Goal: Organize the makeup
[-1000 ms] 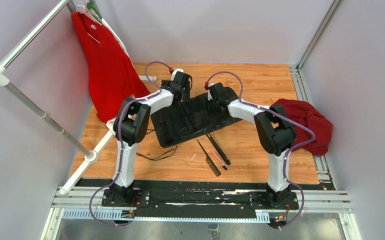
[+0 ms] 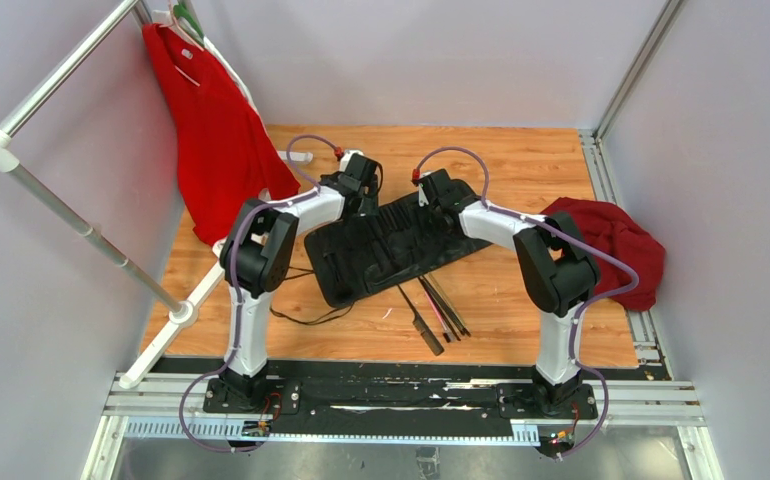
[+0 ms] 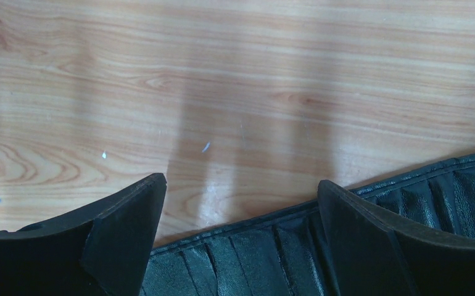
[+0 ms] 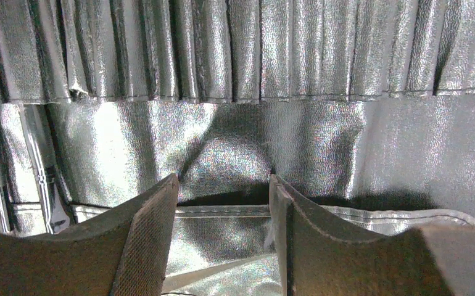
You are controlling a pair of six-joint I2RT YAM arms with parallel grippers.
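The black makeup brush roll [image 2: 335, 262] lies spread at a slant on the wooden table, its slots showing. In the right wrist view, two slim brushes [image 4: 39, 161] sit in slots at the left, and a row of slots runs along the top. My right gripper is open above the roll's pocket edge, nothing between its fingers. Over the roll's back edge, my left gripper stands open, with the roll's border and bare wood seen between its fingers. A black comb [image 2: 427, 336] and several long thin brushes or pencils [image 2: 447, 305] lie in front of the roll.
Thin dark straps [image 2: 311, 321] trail from the roll's left end. A red garment [image 2: 216, 130] hangs from the rack at the left; a dark red cloth [image 2: 621, 245] lies bunched at the right. Wood at the front right is clear.
The roll has shifted a little toward the front, and the comb and thin tools have slid slightly forward and right. My left gripper has moved slightly forward and left; the right has barely moved.
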